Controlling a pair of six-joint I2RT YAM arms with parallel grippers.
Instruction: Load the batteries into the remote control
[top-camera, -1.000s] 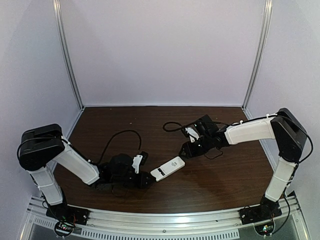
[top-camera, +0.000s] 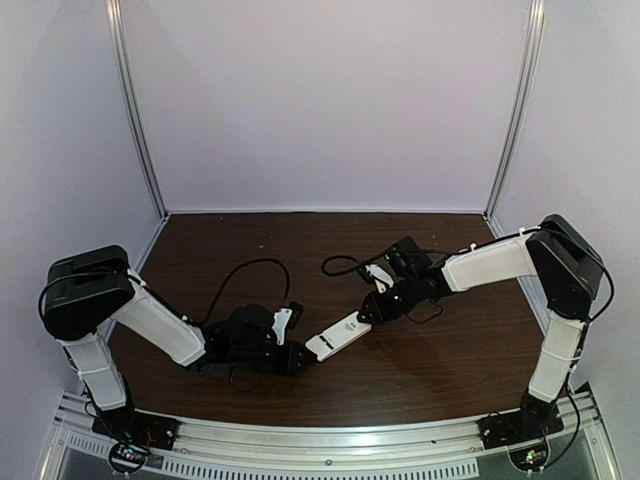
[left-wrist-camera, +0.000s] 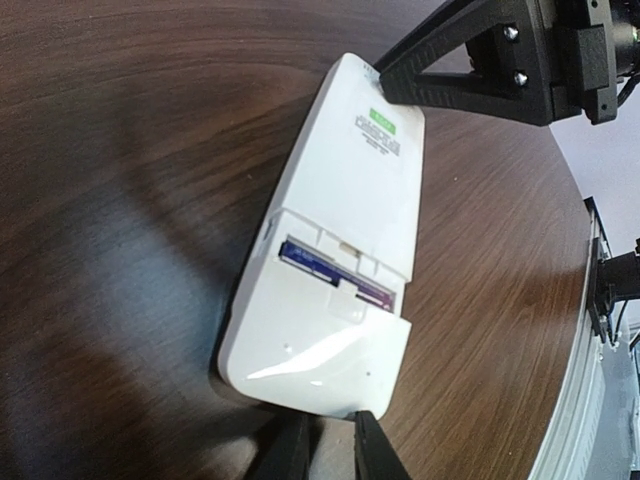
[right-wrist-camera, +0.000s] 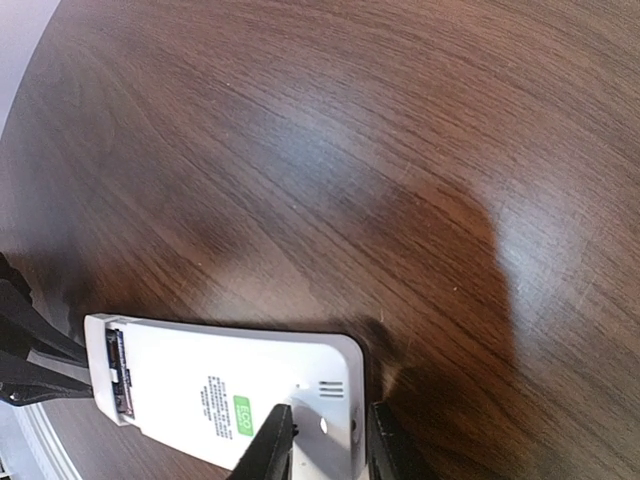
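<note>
The white remote (top-camera: 338, 336) lies back up on the table between both grippers. In the left wrist view, batteries (left-wrist-camera: 335, 273) show in its compartment, with the white cover (left-wrist-camera: 310, 365) partly over them at the near end. My left gripper is at that end, its fingertips against the cover. My right gripper is at the remote's other end, fingers part open around the corner; whether both touch it is unclear.
The brown table (top-camera: 240, 395) is otherwise clear, apart from the arms and their cables. Walls enclose the back and sides, and a metal rail (top-camera: 330, 435) runs along the front.
My right gripper has come slightly left and down onto the remote's far end. My left gripper has shifted slightly to the right, along with the remote's near end.
</note>
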